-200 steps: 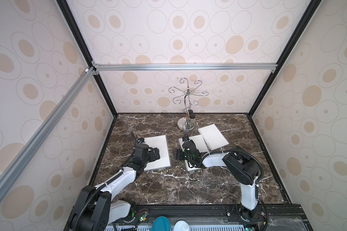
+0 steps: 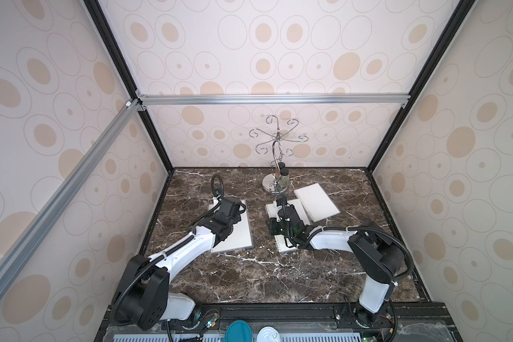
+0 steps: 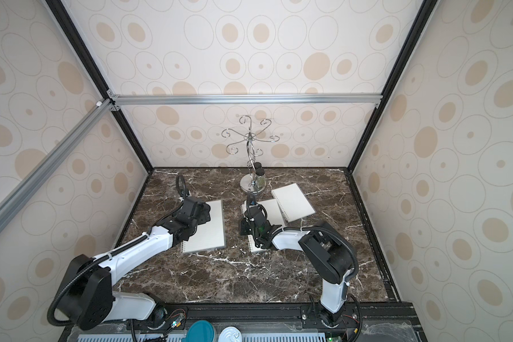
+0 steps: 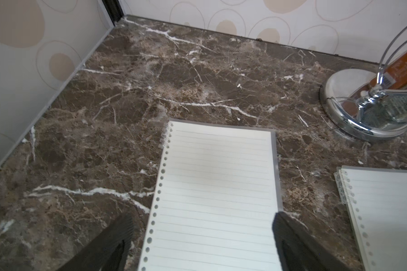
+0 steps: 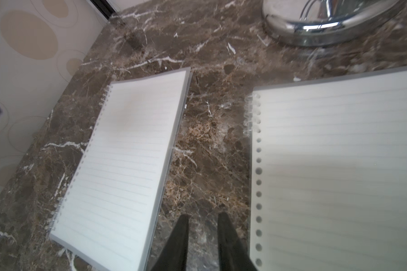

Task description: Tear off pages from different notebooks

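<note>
An open lined notebook (image 4: 217,189) lies at the left of the table, its ring binding along its left edge. My left gripper hangs over it, its fingers (image 4: 110,246) wide apart and empty. A second lined notebook (image 5: 339,171) lies to its right, also bound on the left. Beside that binding, my right gripper points down with its fingers (image 5: 178,244) a small gap apart; only marble shows between them. Behind and to the right, a third notebook (image 2: 317,200) lies at a slant. Both top pages in the wrist views look flat.
A chrome stand with a round base (image 2: 272,183) and curled arms rises at the back, with jars (image 3: 259,175) close against it. Bare marble table (image 2: 245,285) stretches along the front, and a marble strip separates the left and middle notebooks.
My left gripper has moved back and a little right over the left notebook, turning as it went. My right gripper has shifted slightly right. The notebooks lie where they were.
</note>
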